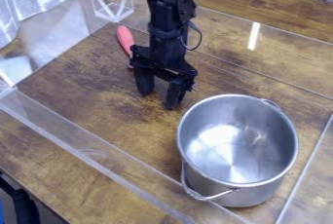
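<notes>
A black robot arm reaches down from the top centre, its gripper (163, 87) low over the wooden table, just right of a red-handled utensil (125, 41) whose lower part is partly hidden by the gripper. The dark fingers stand apart, with nothing between them. A large steel pot (237, 145) with a wire handle stands at the lower right.
Clear plastic walls edge the table (78, 101) on the left and lower sides. The middle left and upper right of the wooden surface are bare. A white object lies beyond the left edge.
</notes>
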